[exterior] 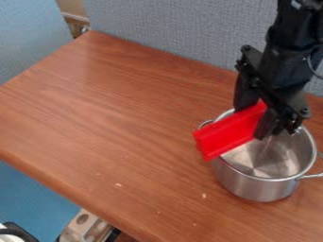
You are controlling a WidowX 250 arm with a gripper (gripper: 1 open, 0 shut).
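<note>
A red block (226, 134) is held in my black gripper (265, 115), which is shut on it. The block is tilted over the left rim of a steel pot (259, 183) at the right of the table, its lower end near the pot's left side. The gripper's fingertips are partly hidden behind the block.
The wooden table (101, 104) is clear across its left and middle. A grey padded wall (177, 24) runs along the back. Beyond the table's lower left edge lie a blue surface and some hardware.
</note>
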